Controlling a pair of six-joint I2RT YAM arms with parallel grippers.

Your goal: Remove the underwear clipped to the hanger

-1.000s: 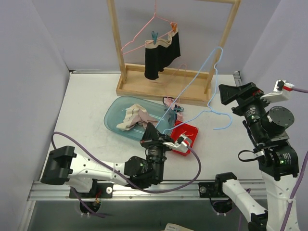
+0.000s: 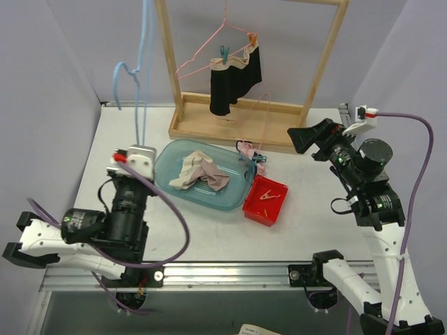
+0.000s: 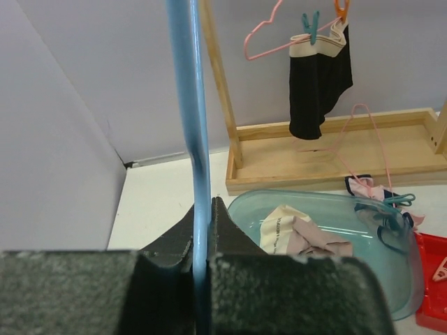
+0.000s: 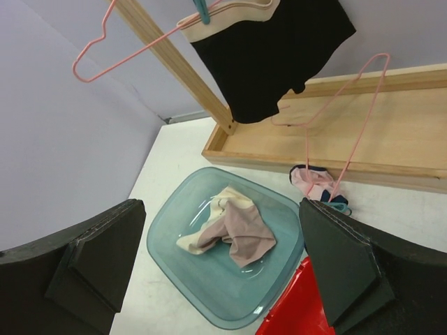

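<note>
Black underwear with a beige waistband (image 2: 235, 80) hangs at the back from a pink hanger (image 2: 200, 51) on the wooden rack. A teal clip (image 2: 224, 54) and an orange clip (image 2: 252, 38) pinch its waistband. At the left, my left gripper is shut on a blue hanger (image 2: 131, 70), whose bar crosses the left wrist view upright. To the right of the rack's front, my right gripper (image 2: 302, 139) stands open and empty; in its own view, the underwear (image 4: 272, 56) shows above and beyond its spread fingers (image 4: 91, 258).
A translucent teal basin (image 2: 216, 204) holds beige and pinkish cloth (image 2: 199, 172). Beside it sit a red box (image 2: 265, 200) with clips and pink-and-dark cloth (image 2: 248, 150) clipped to another pink hanger (image 2: 265, 122). The wooden rack (image 2: 178, 129) stands behind. Free table lies left of the basin.
The left arm has swung left, carrying the blue hanger from above the right side of the table to the far left. My right gripper has shifted left. The underwear hangs unchanged.
</note>
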